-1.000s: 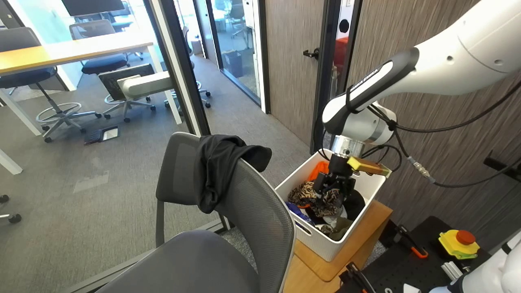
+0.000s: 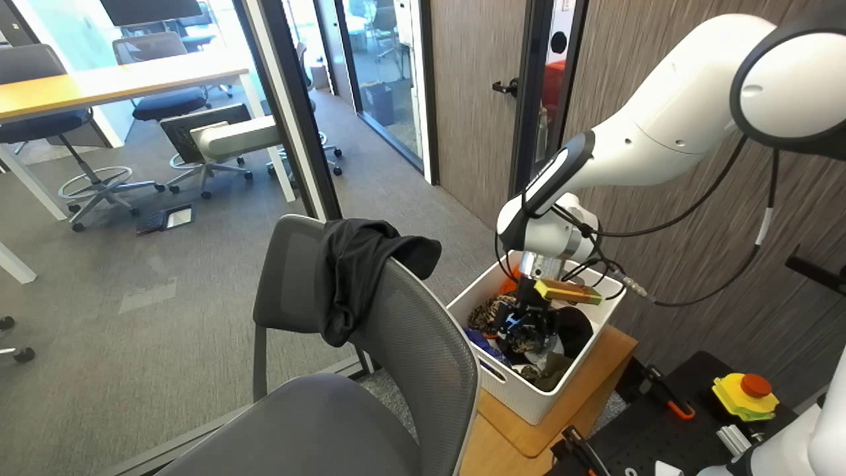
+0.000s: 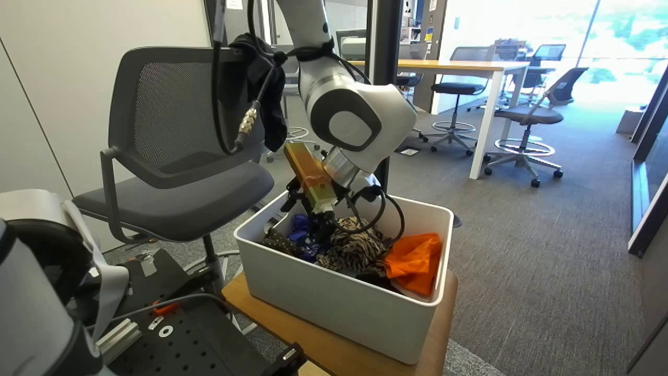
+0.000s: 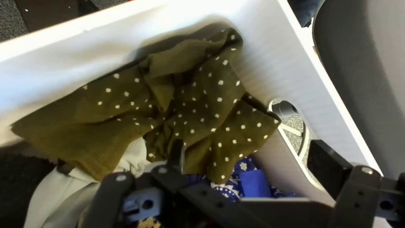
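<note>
A white box (image 2: 511, 392) holds several crumpled cloths. My gripper is open over one end of it, its fingers (image 4: 327, 167) wide apart and no cloth visibly held. In the wrist view an olive polka-dot cloth (image 4: 207, 110) lies ahead against the box wall. A blue patterned cloth (image 4: 243, 174) and a pale cloth (image 4: 60, 195) show beside it, partly hidden by the gripper. From the other side, an animal-print cloth (image 3: 354, 246) lies mid-box and an orange cloth (image 3: 414, 258) in the end corner. Black cloth (image 2: 574, 329) sits along one side.
The box stands on a wooden surface (image 2: 607, 361). Close by is a mesh chair (image 2: 420, 333) with a black garment (image 2: 357, 270) over its back. A black perforated board (image 3: 188, 338) with tools lies near the box. Cables loop from the arm beside the box.
The arm and gripper have moved left and lower in exterior view 1, toward the box's near end. The cloths look unmoved where they can be seen.
</note>
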